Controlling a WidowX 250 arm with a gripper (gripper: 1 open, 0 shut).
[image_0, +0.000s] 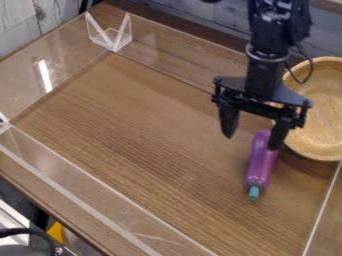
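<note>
My gripper (253, 127), black and open, hangs over the table at the right of the camera view, its fingers spread with nothing seen between them. A purple object with a teal tip (261, 165) lies on the wooden table (120, 140), just below and right of the gripper.
A large tan bowl (315, 135) sits at the right edge, beside the gripper. A clear plastic V-shaped piece (110, 32) stands at the back left. Black equipment (27, 243) is at the bottom left corner. The middle and left of the table are clear.
</note>
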